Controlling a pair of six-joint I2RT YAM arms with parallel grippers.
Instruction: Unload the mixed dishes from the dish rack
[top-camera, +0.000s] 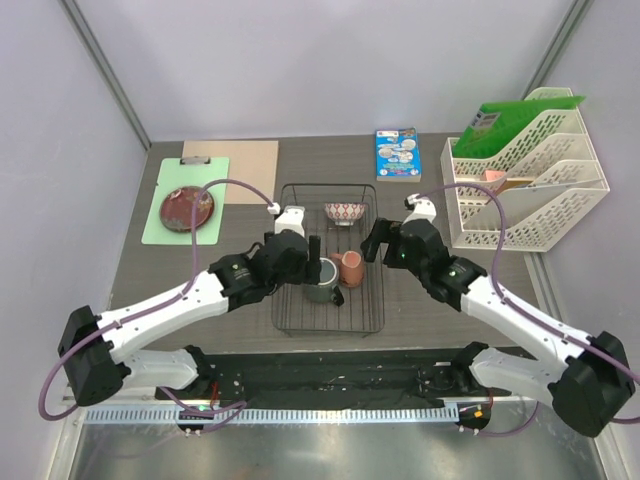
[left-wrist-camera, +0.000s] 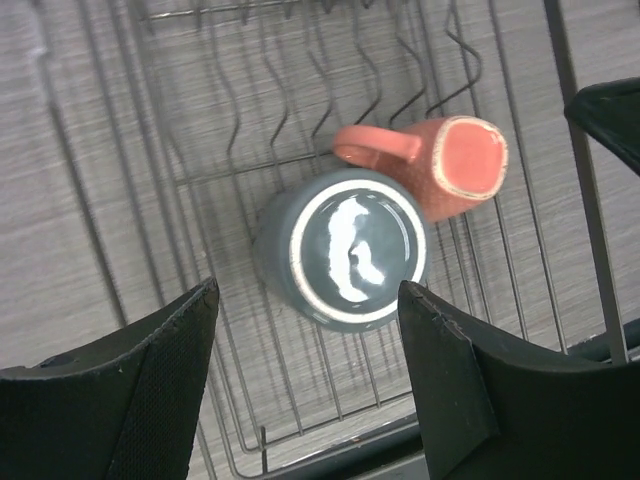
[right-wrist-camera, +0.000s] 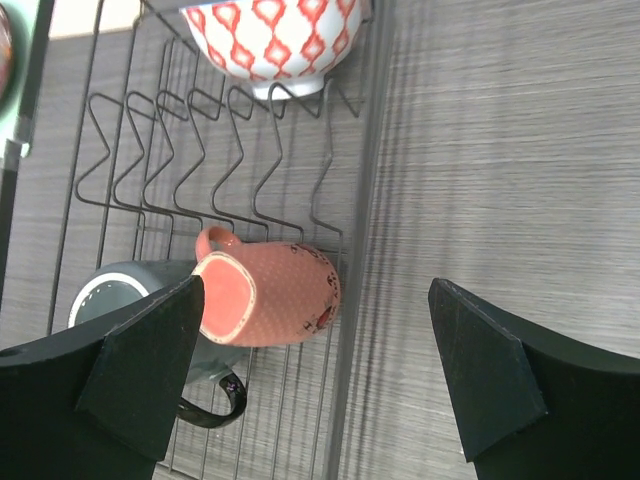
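In the wire dish rack (top-camera: 300, 328), a grey mug (left-wrist-camera: 345, 250) and an orange mug (right-wrist-camera: 265, 290) lean side by side near the front. A red-patterned white bowl (right-wrist-camera: 275, 45) sits at the rack's back. My left gripper (top-camera: 294, 258) is open above the rack; in the left wrist view the grey mug lies beyond its fingers (left-wrist-camera: 440, 380), nothing held. Over the rack's right edge, my right gripper (top-camera: 379, 242) is open and empty, the orange mug just left of centre in its view. The dark red plate (top-camera: 188, 208) rests on the light green board (top-camera: 152, 228) at left.
A brown board (top-camera: 252, 170) lies behind the rack's left side. At the back stands a blue box (top-camera: 398, 155); a white basket organiser (top-camera: 525, 235) with a green packet (top-camera: 510, 122) fills the right. Table surface (top-camera: 420, 310) right of the rack is partly bare.
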